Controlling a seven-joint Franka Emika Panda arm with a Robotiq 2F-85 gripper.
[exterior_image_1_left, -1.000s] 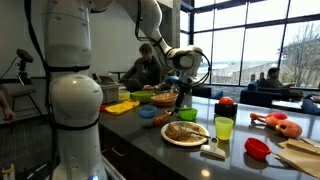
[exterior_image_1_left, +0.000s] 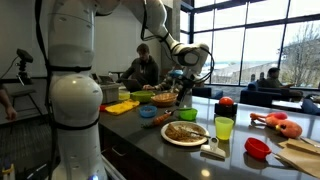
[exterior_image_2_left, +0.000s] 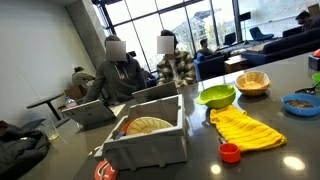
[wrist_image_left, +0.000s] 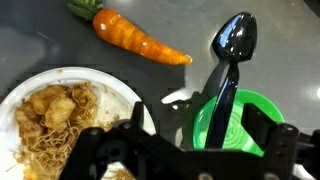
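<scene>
A black spoon (wrist_image_left: 236, 40) is in the wrist view, its handle reaching down over or into a small green bowl (wrist_image_left: 262, 102). My gripper stands open above the bowl, with one dark finger on either side of the spoon's handle; contact cannot be made out. A carrot (wrist_image_left: 140, 40) lies beyond, and a white plate of noodles and brown food pieces (wrist_image_left: 65, 85) sits to the left. From exterior view 1, the gripper (exterior_image_1_left: 184, 98) is over the table close to the green bowl (exterior_image_1_left: 188, 115).
A yellow cup (exterior_image_1_left: 224, 128), a red bowl (exterior_image_1_left: 257, 148) and a wooden board (exterior_image_1_left: 300, 155) stand right of the plate. A blue bowl (exterior_image_1_left: 147, 111) is farther left. Elsewhere are a grey bin (exterior_image_2_left: 150, 145) and a yellow cloth (exterior_image_2_left: 245, 128).
</scene>
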